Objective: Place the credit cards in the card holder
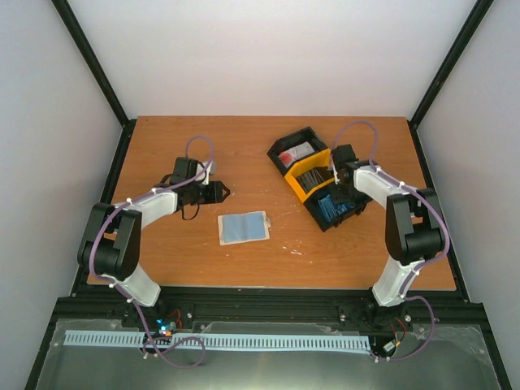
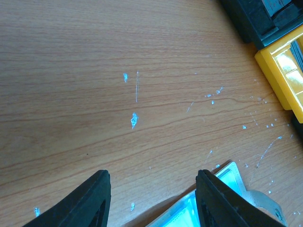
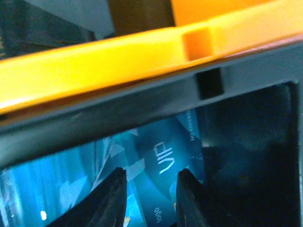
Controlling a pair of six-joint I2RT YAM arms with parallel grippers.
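Note:
The pale blue card holder (image 1: 244, 228) lies flat near the middle of the table; its end with a clear tab (image 2: 267, 203) shows in the left wrist view. Blue credit cards (image 1: 332, 209) stand in the near black bin (image 1: 323, 224). Over that bin my right gripper is open, its fingertips in front of the blue cards (image 3: 165, 156). Both of its fingers stand apart, and I see no card clearly pinched. Left of and above the holder, my left gripper is open with bare table, the holder's edge and a corner of the bins beyond its fingers.
A yellow bin (image 1: 297, 185) with dark cards adjoins the blue cards' bin. Beyond it is another black bin (image 1: 278, 158) with white and red cards. The yellow bin's wall (image 3: 118, 56) rises close to my right fingers. Table to the left is clear.

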